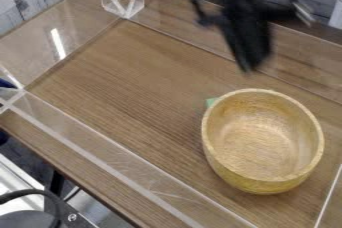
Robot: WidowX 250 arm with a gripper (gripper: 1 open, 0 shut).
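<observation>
My dark gripper (249, 34) hangs blurred at the top right, above the back part of the table, higher than a round wooden bowl (261, 140). Motion blur hides whether its fingers are open or shut, and nothing held can be made out. The bowl stands at the lower right of the table, with a small green item (210, 102) partly hidden behind its left side.
The wooden table (120, 92) is bare across its middle and left. Clear plastic strips run along its edges, with a clear angular piece (123, 0) at the back left. Dark metal parts lie beyond the front-left edge.
</observation>
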